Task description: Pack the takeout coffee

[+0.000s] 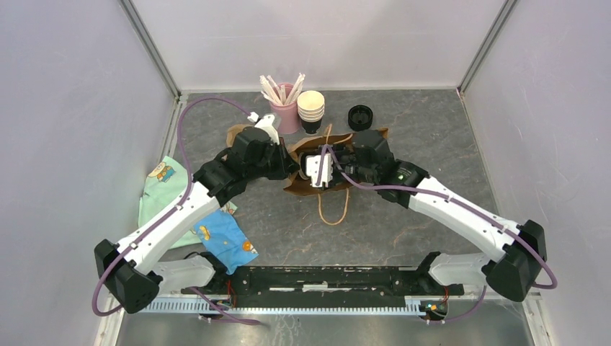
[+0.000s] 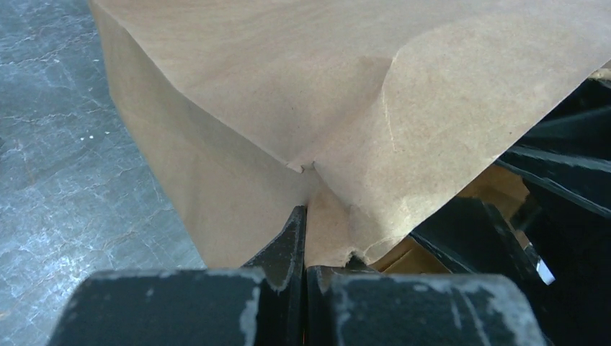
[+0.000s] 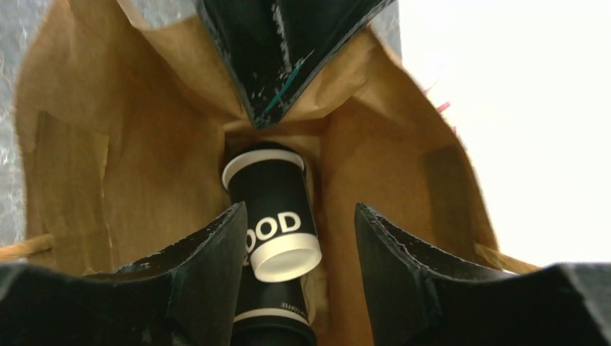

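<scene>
A brown paper takeout bag (image 1: 302,184) stands mid-table with both arms at it. My left gripper (image 1: 287,162) is shut on the bag's left side; in the left wrist view the creased paper (image 2: 328,223) is pinched at its fingertips. My right gripper is over the bag's opening, fingers apart. Below it, inside the bag, two black cups with white rims lie on their sides, the upper cup (image 3: 268,194) printed "OOD", the lower (image 3: 270,331) partly hidden by the fingers.
A pink holder (image 1: 285,119) of utensils, stacked cups (image 1: 311,108) and a black lid (image 1: 360,117) stand behind. Green and blue cloths (image 1: 223,241) lie front left. The table's right and front middle are clear.
</scene>
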